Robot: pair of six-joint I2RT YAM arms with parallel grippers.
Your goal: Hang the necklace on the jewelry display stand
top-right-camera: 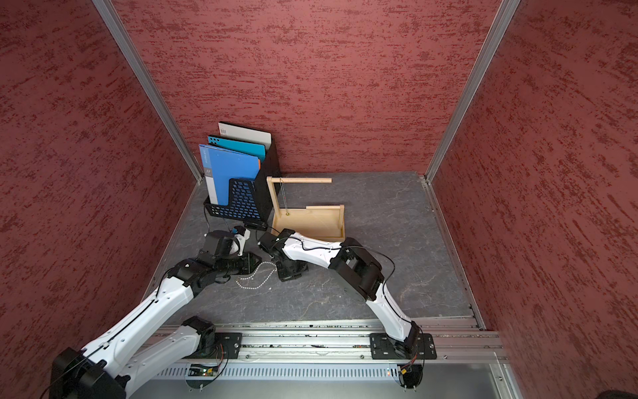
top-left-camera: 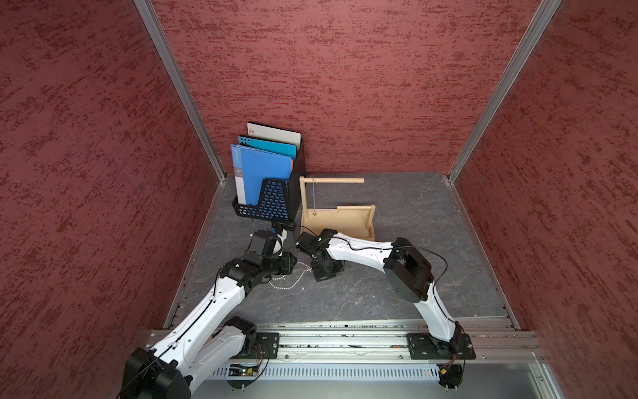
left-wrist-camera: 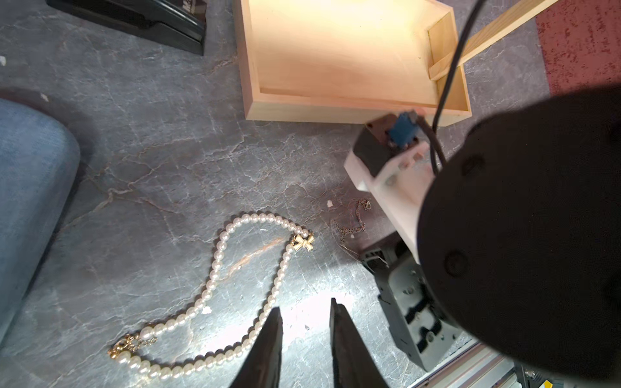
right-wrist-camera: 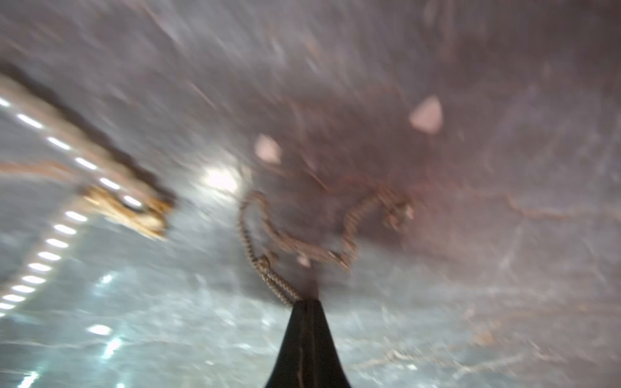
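Observation:
A thin gold-coloured chain necklace [right-wrist-camera: 291, 242] lies crumpled on the table. My right gripper is shut at its end, and the chain runs up to the fingertips, pinched between them. A pearl necklace [left-wrist-camera: 216, 265] with a gold bow [left-wrist-camera: 302, 242] is spread in a loop beside it. Over the pearls' near side, my left gripper stands open, nothing between its fingers. The wooden display stand [top-left-camera: 332, 224] is behind both arms; a chain [top-left-camera: 314, 198] hangs from its crossbar [top-left-camera: 339, 180] near the post.
A black file holder [top-left-camera: 269, 200] with upright folders [top-left-camera: 262, 169] stands left of the stand, close behind the left arm. Both grippers are near each other at the table's left middle. Free table [top-left-camera: 425, 219] spreads out on the right.

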